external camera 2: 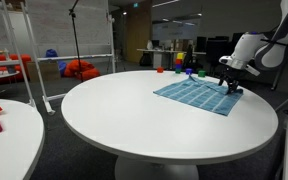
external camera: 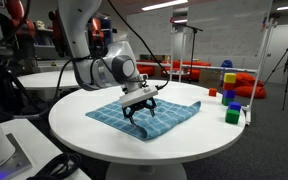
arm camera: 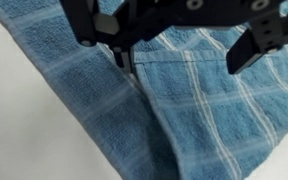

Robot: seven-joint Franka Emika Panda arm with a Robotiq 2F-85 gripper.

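Observation:
A blue towel with pale stripes [external camera: 169,119] lies spread on the white round table, its near edge folded or rumpled. In the wrist view the towel [arm camera: 94,110] fills most of the picture, with one layer overlapping another along a slanting edge. My gripper stands open just above the cloth, nothing held between its fingers. From the first exterior view, the gripper [external camera: 141,108] is low over the middle of the towel. The second exterior view shows the gripper [external camera 2: 230,90] at the towel's far right part; whether it touches the cloth I cannot tell.
Coloured blocks [external camera: 232,92] stand at the table's right edge, some stacked. Bare white table [external camera 2: 114,105] surrounds the towel. Another white table [external camera 2: 14,135] with a few red items is separate, at the left of the second exterior view.

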